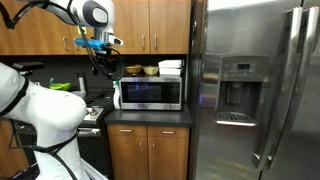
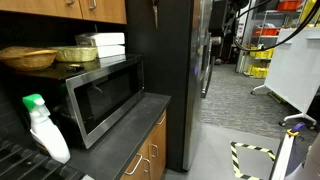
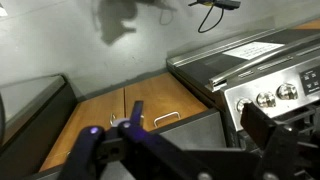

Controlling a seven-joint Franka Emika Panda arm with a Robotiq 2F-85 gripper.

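Note:
My gripper [image 1: 107,70] hangs high at the left in exterior view 1, in front of the upper cabinets and well above the counter. In the wrist view the two dark fingers [image 3: 132,125] stand wide apart at the bottom, so the gripper is open, and nothing shows between them. Below it, the wrist view takes in wooden cabinet doors [image 3: 95,112], grey floor and the stove front with its knobs [image 3: 266,99]. A microwave [image 2: 105,95] sits on the dark counter [image 2: 130,130], door closed.
On the microwave stand baskets [image 2: 28,60] and white stacked containers [image 2: 102,39]. A white spray bottle with a green top [image 2: 46,130] is by the microwave's near side. A steel fridge [image 1: 235,90] rises at the right. Bare counter lies before the microwave.

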